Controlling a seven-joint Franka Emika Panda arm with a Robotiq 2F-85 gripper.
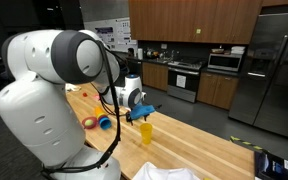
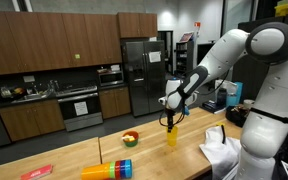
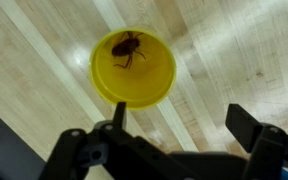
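Note:
A yellow cup (image 3: pixel 134 85) stands upright on the wooden table, with a dark, insect-like toy (image 3: pixel 127 46) inside it. In the wrist view my gripper is open, and bare wood shows between its fingers. The cup lies ahead and to the left of that gap, close to the left finger (image 3: pixel 114 130). Exterior view 1 has the yellow cup (image 1: pixel 146 133) right by the gripper (image 1: pixel 140 113), which points down from above. From the other side, the yellow cup (image 2: pixel 172 138) appears just below the gripper (image 2: pixel 171 127). Contact between them cannot be made out.
A white cloth (image 1: pixel 166 172) lies crumpled near the arm's base. Beyond the cup are a bowl of colourful items (image 2: pixel 130 138), an orange and teal cylinder (image 2: pixel 106 169) and a pinkish-red item (image 2: pixel 40 169). The table's middle right in exterior view 1 is clear.

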